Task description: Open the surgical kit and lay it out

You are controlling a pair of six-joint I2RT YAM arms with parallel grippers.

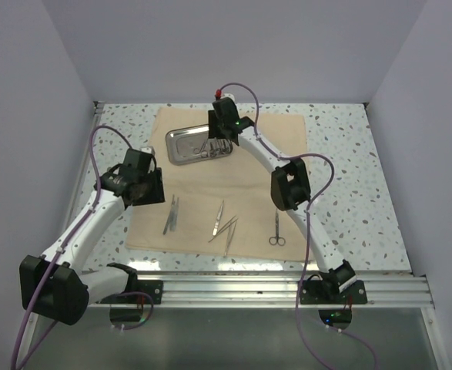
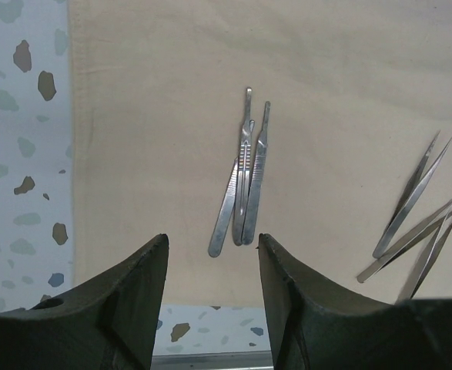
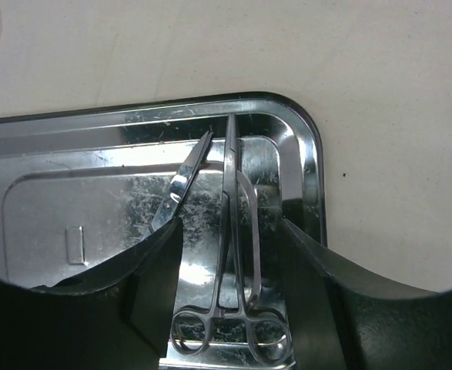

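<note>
My right gripper is over the right end of the steel tray (image 1: 187, 131), fingers apart around long clamp-like scissors (image 3: 230, 181), not visibly closed on them; another scissor-like instrument (image 3: 178, 185) lies beside them. My left gripper stands open above the beige cloth's left part. Below it in the left wrist view lie several scalpel handles (image 2: 241, 193), with several tweezers (image 2: 410, 200) to their right. In the top view, scissors (image 1: 277, 231) lie on the cloth's front right.
The cloth (image 1: 164, 231) covers the middle of the speckled table (image 1: 349, 185). Its centre, between tray and laid-out instruments, is clear, as is the table at the right.
</note>
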